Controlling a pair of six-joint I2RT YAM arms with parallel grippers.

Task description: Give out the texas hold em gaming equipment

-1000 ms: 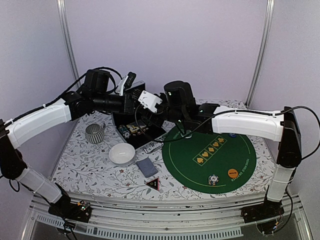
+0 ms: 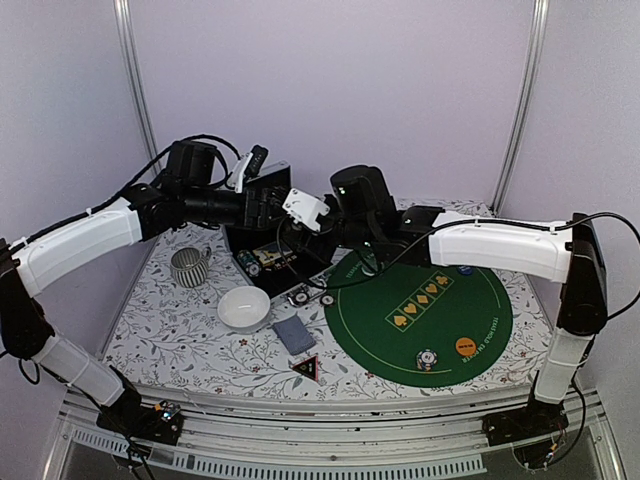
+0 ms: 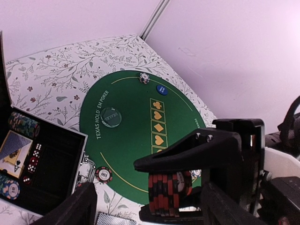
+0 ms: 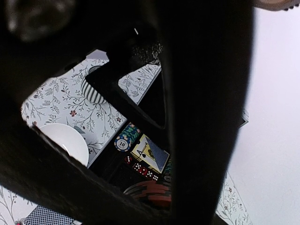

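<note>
A red-and-black stack of poker chips is clamped between the fingers of my right gripper, above the table; its red edges also show low in the right wrist view. My left gripper [image 2: 270,207] is close by, its fingers [image 3: 77,206] spread apart on either side of that stack. One loose chip [image 3: 103,175] marked 100 lies by the rim of the green poker mat [image 2: 440,340]. In the black case [image 3: 56,164] are chip stacks, cards and dice. The top view hides both sets of fingertips behind the arms.
A white bowl [image 2: 244,309], a striped mug [image 2: 190,267] and a blue card deck [image 2: 294,335] stand left of the mat. A triangular marker [image 2: 306,368] lies in front. On the mat are a chip pile [image 2: 427,359] and an orange disc [image 2: 466,346].
A loose chip has come down beside the mat's left edge, where none showed a second ago. My right gripper has shifted slightly right; the left arm is nearly still.
</note>
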